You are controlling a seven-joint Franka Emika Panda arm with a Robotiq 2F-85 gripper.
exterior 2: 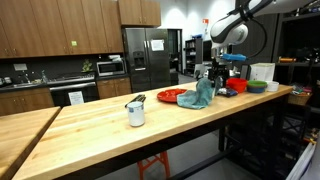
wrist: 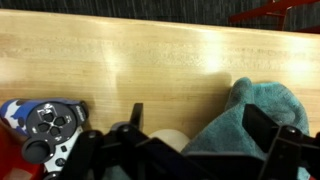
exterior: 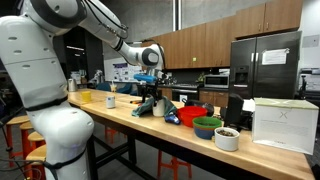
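Note:
In the wrist view, the gripper stands open, its dark fingers [wrist: 127, 138] set well apart. A crumpled teal cloth [wrist: 237, 122] lies beneath it, mostly toward the right finger and passing under it. The cream top of a round object [wrist: 170, 139] shows between the fingers, partly cut off by the lower edge. From the side, the gripper [exterior: 153, 83] hangs above the cloth [exterior: 146, 105] and a cream container [exterior: 161, 107]. I cannot tell whether a fingertip touches the cloth.
A red tray [exterior 2: 152, 96] lies beside the cloth. Green and blue bowls [exterior: 206, 126], a white bowl [exterior: 228, 138] and a white box [exterior: 281, 122] line the counter. A white canister [exterior 2: 136, 115] stands alone. A blue-and-white item [wrist: 48, 122] lies left of the gripper. Bare wood spans the upper wrist view.

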